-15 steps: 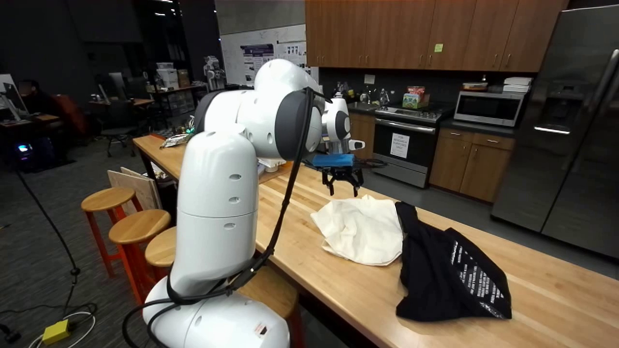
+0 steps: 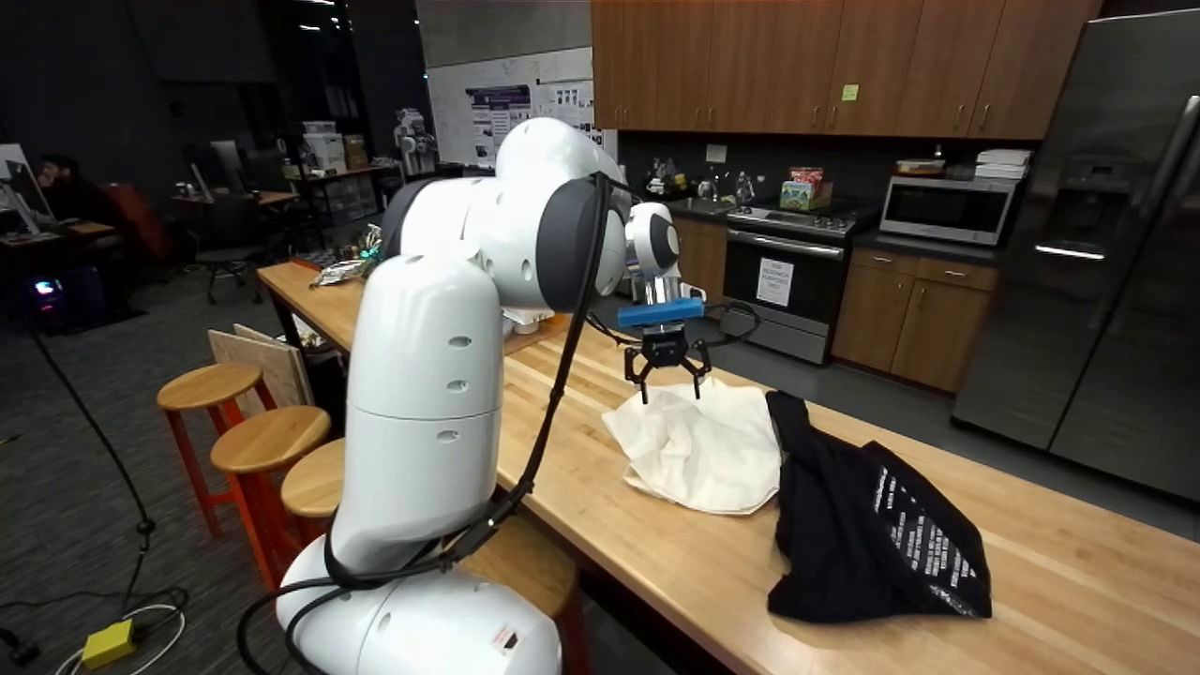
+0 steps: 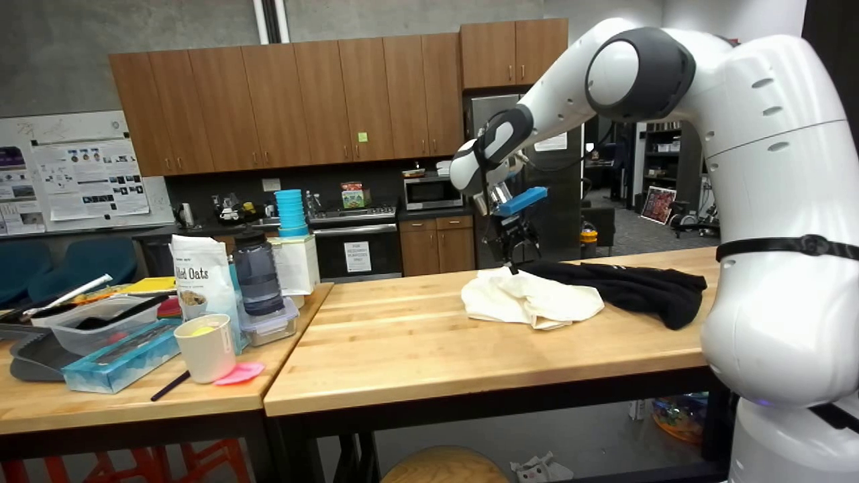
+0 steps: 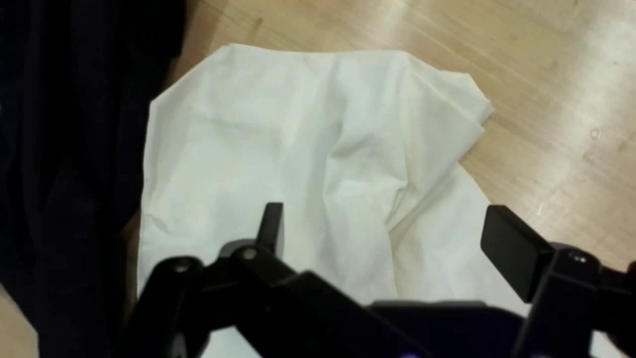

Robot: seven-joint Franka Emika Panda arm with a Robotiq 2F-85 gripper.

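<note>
A crumpled cream cloth (image 2: 709, 450) lies on the wooden table, its folds raised along the middle in the wrist view. Directly beside it, a black garment (image 2: 866, 534) with white print is bunched up. My gripper (image 2: 671, 396) hangs over the far part of the cream cloth, fingers spread. In the wrist view the two fingertips (image 4: 514, 250) stand wide apart above the cream cloth (image 4: 262, 155), with nothing gripped. The black garment (image 4: 65, 149) fills the left side there. Whether the fingertips touch the cloth cannot be told.
Bare tabletop (image 3: 386, 346) stretches left of the cloth in exterior view 2. Beyond it, a second table carries a mug (image 3: 205, 347), an oats bag (image 3: 203, 278) and a dark bottle (image 3: 258, 274). Stools (image 2: 270, 439) stand along the near side.
The gripper has come lower toward the cream cloth and turned, its fingers now looking more widely spread. Both cloths lie as before.
</note>
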